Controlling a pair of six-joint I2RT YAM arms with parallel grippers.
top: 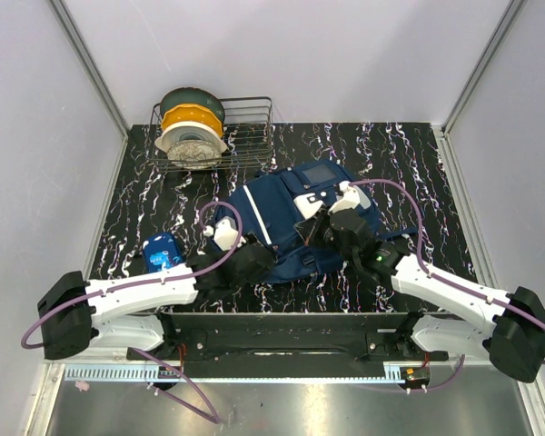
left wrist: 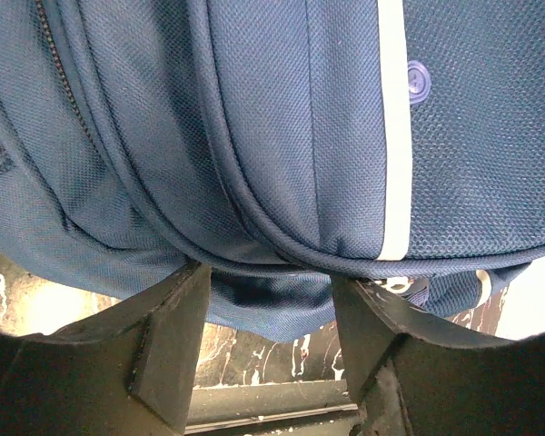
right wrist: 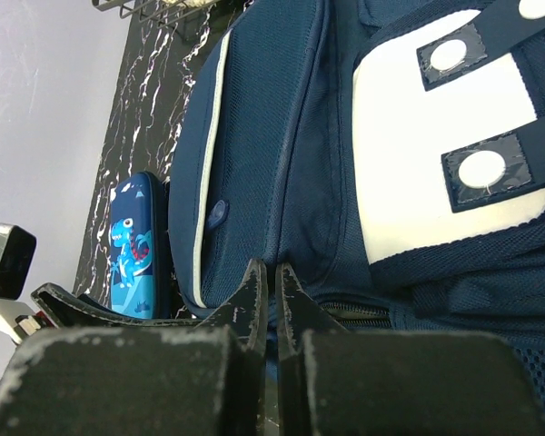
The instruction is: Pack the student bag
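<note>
A navy backpack [top: 277, 204] with white stripe and white patches lies flat on the dark marble surface. My left gripper is part open at its lower hem, the piped edge of the fabric passing over the gap between its fingers; whether any cloth is pinched is unclear. My right gripper is shut at a piped fold of the bag, to the right of the left gripper in the top view; at most thin fabric is at its tips. A blue dinosaur case [right wrist: 132, 245] lies left of the bag.
A wire rack [top: 250, 132] holding several plates stands at the back left. Bare marble [top: 413, 159] shows at the right and around the case. Walls close in the surface on the sides and back.
</note>
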